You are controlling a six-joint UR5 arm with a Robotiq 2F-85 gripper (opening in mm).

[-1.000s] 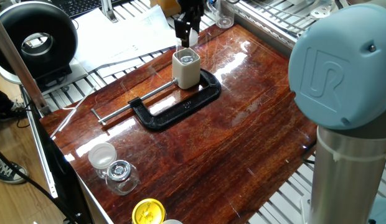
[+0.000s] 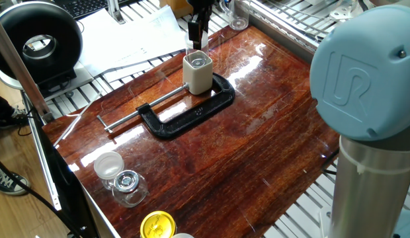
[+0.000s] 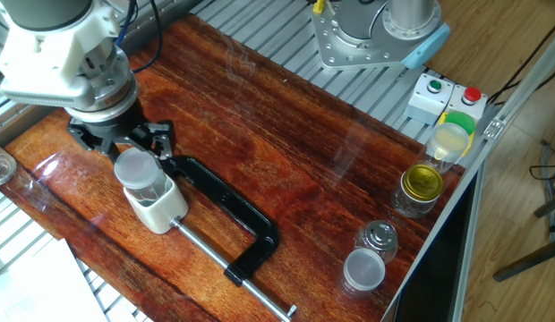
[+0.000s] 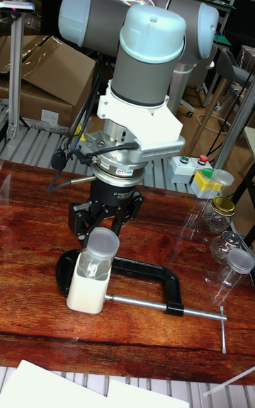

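A clear jar with a frosted white lid point(image 3: 137, 167) stands upright in a cream square holder point(image 3: 157, 211). A black C-clamp point(image 3: 226, 202) lies on the table, its screw meeting the holder's side. My black gripper point(image 3: 122, 143) is close to the lid, just behind it in exterior view 3, where the gripper point(image 4: 98, 225) has its fingers spread apart. Nothing shows gripped between them. From exterior view 1 the gripper point(image 2: 197, 45) hangs over the holder point(image 2: 198, 78) and partly covers the jar's top; contact with the lid cannot be judged.
Along one table edge stand several jars: a white-lidded one point(image 3: 363, 269), a silver-topped one point(image 3: 379, 236), a gold-lidded one point(image 3: 422, 183) and another pale-lidded one point(image 3: 448, 141). Another glass vessel point(image 2: 239, 14) sits at a far corner. Most of the wooden tabletop point(image 2: 258, 145) is clear.
In exterior view 1 the gripper has shifted slightly beside the jar's top, and the arm's blue joint cap has moved a little to the right. The holder and clamp have stayed put.
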